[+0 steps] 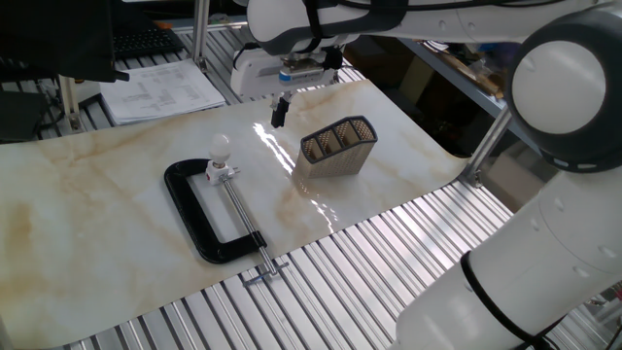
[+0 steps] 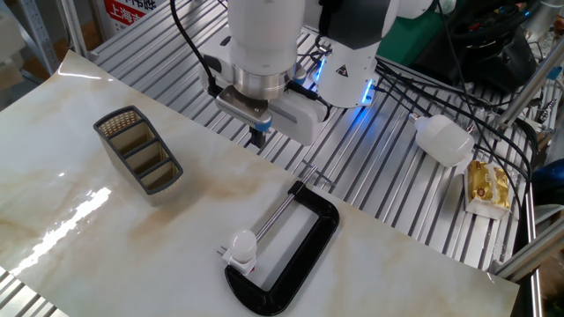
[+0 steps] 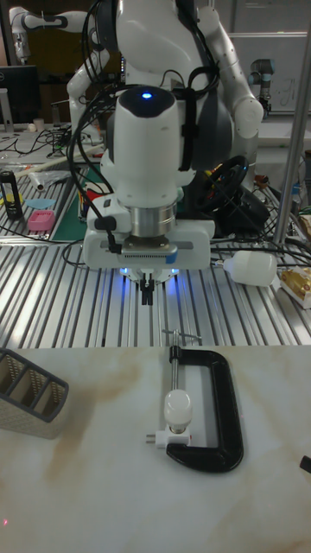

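Observation:
My gripper (image 3: 147, 293) hangs in the air above the table, pointing down. Its two dark fingertips lie close together, and nothing shows between them. In exterior view 1 the gripper (image 1: 279, 113) appears up and to the left of a beige organizer with a grey rim and open compartments (image 1: 336, 154), which stands upright. A black C-clamp (image 2: 302, 261) with a silver screw lies flat on the marbled sheet. By the clamp's end sits a white bulb (image 2: 243, 245) on a small white socket base (image 3: 173, 439). My gripper is apart from all of these.
The marbled sheet (image 1: 92, 209) covers part of a slatted metal table (image 2: 374, 189). A larger white bulb (image 2: 443, 141) and a gold-and-white box (image 2: 487, 189) lie beyond it among cables. Papers (image 1: 160, 90) rest at the back left. Much of the sheet is bare.

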